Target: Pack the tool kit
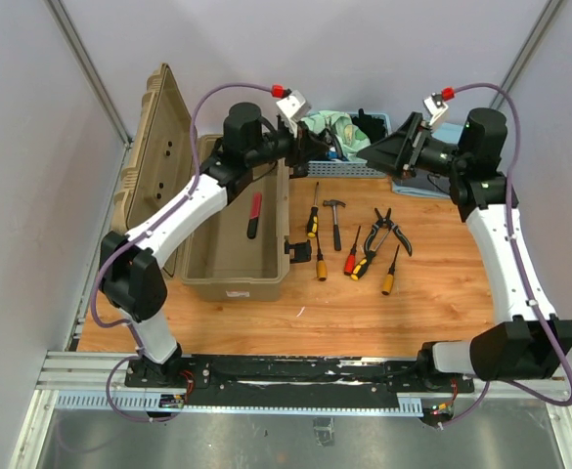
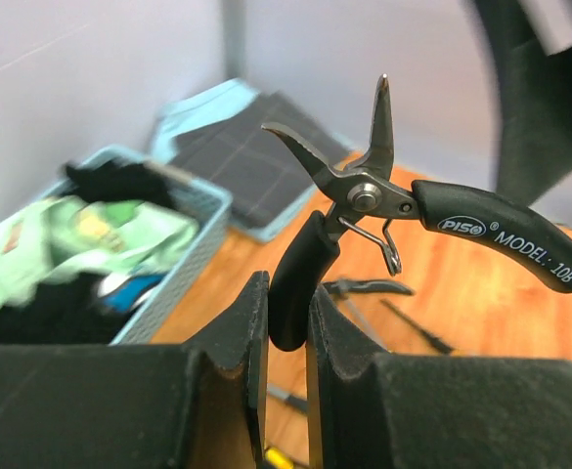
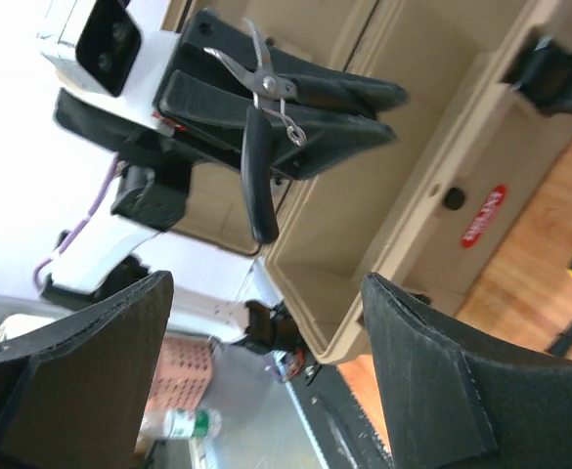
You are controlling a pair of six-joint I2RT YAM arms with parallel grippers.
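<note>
Black-handled pliers [image 2: 366, 198] are clamped by one handle in my left gripper, fingers up and the other handle sticking out to the right. Seen from above, the left gripper [image 1: 315, 145] is raised beyond the right wall of the open tan tool box [image 1: 229, 288]. My right gripper stands open and empty, to the right of the pliers. A red-and-black tool [image 1: 255, 215] lies in the box. On the table are a hammer [image 1: 335, 217], a red screwdriver [image 1: 351, 256], a larger pair of pliers [image 1: 406, 242] and several yellow-black screwdrivers [image 1: 388, 283].
A blue-grey basket [image 1: 339, 170] holding cloths stands at the back. Folded blue and grey cloth [image 1: 424, 186] lies to its right. The box lid [image 1: 155, 156] is up on the left, and a black latch [image 1: 299, 252] juts from the box's right side. The front table is clear.
</note>
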